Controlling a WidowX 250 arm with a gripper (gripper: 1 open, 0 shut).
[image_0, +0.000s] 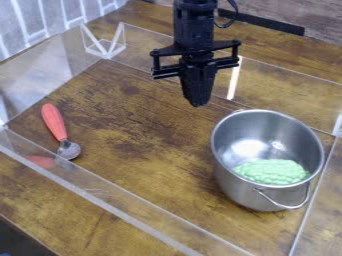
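My black gripper (198, 88) hangs over the middle-back of the wooden table, pointing down, shut with nothing visible between its fingers. Below it to the right stands a steel pot (242, 140) with a wire handle, holding a pale green lumpy object (271, 171). A scoop or cutter with a red handle (54, 123) and a metal head lies at the left.
Clear plastic barriers (114, 207) border the workspace on several sides. The middle and front left of the wooden surface (134, 150) are bare. A white wire-like bracket (103, 42) stands at the back left.
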